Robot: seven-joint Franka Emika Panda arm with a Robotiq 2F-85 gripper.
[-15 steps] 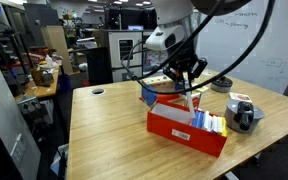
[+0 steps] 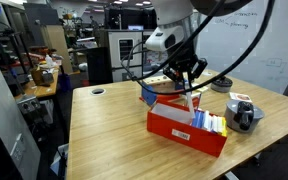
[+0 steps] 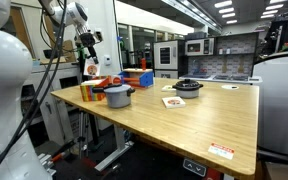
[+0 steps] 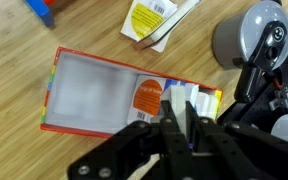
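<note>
A red-sided open box [image 2: 184, 138] stands on the wooden table in exterior view 1. In the wrist view, the left part of this box [image 4: 84, 95] is empty and white inside. Upright books or thin packs [image 2: 214, 123] fill its right part. My gripper [image 2: 188, 88] points down over the box, shut on a thin white item [image 2: 191, 103] that reaches into it. From the wrist, the white item [image 4: 179, 103] lies at the fingertips, beside an orange-and-white pack [image 4: 147, 95]. Its lower end is hidden.
A grey lidded pot [image 2: 244, 115] stands close to the right of the box. A white booklet [image 4: 152, 22] with tongs or a similar tool [image 4: 167, 25] lies behind it. Table to the left is clear [image 2: 104, 130].
</note>
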